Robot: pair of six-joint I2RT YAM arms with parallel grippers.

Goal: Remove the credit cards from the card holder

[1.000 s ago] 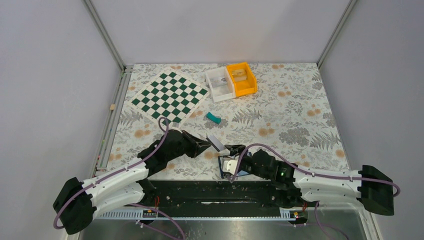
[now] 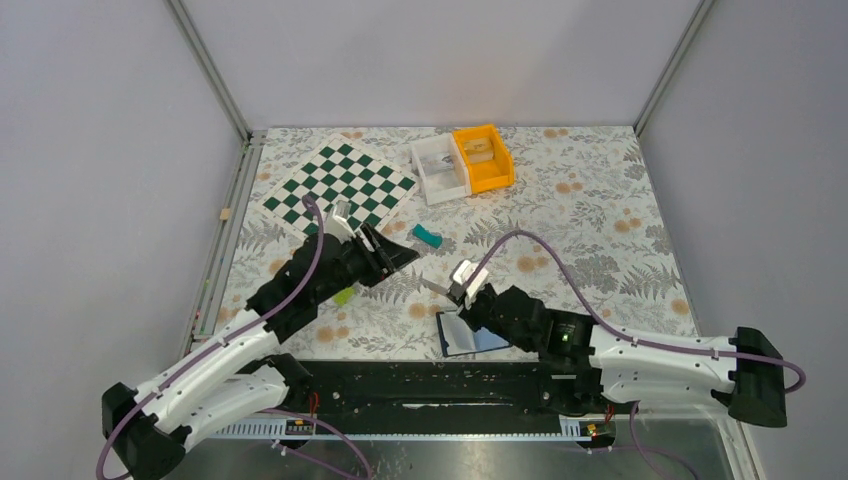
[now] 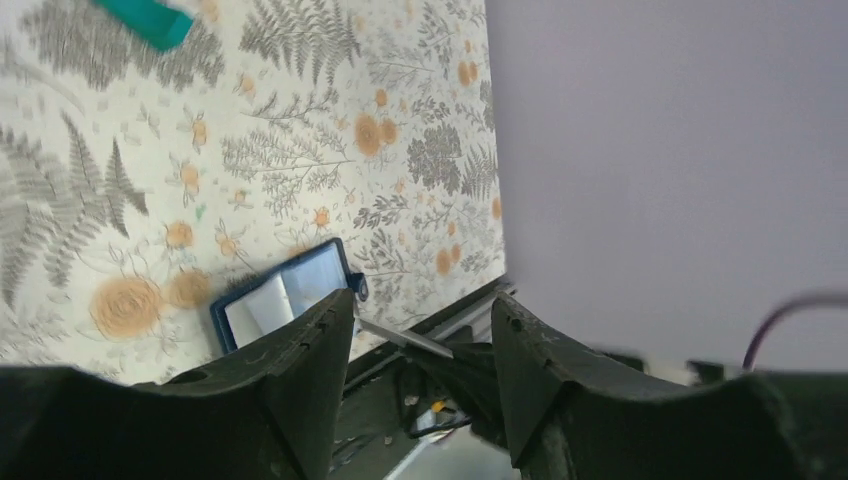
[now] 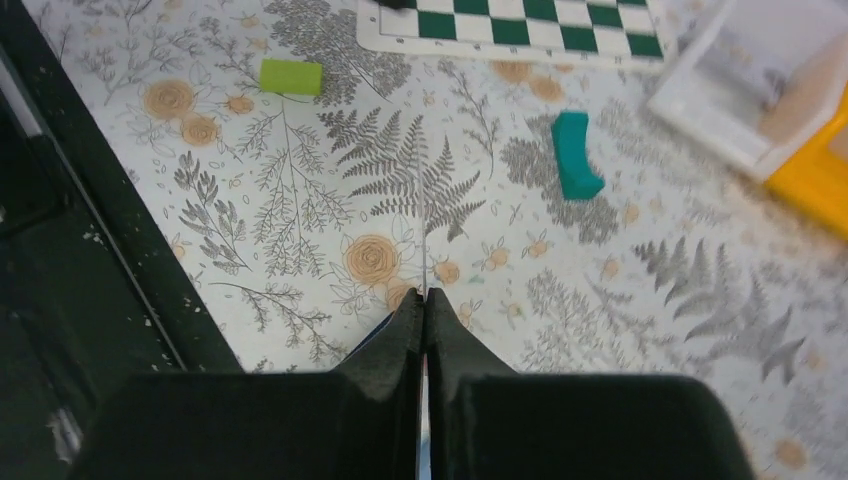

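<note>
A dark-edged card holder [image 2: 470, 336] with white and pale blue panels lies flat near the table's front edge, partly covered from above by my right arm. The left wrist view also shows the card holder [image 3: 285, 292], with a small dark tab on its side. Above the table, my right gripper [image 2: 457, 286] is shut on a thin pale card [image 2: 435, 286]. That card shows edge-on as a slim line [image 4: 422, 215] in the right wrist view. My left gripper stands open with nothing between its fingers.
A teal block [image 2: 426, 235] and a yellow-green block [image 4: 291, 77] rest on the patterned table. Farther back are a green checkered board [image 2: 345, 180], a white bin [image 2: 436, 192] and a yellow bin [image 2: 505, 180]. The far right of the table is clear.
My left gripper has opened, let go of the card's far end and lifted back. The right gripper, now holding the card, has turned, so the card appears narrower from above.
</note>
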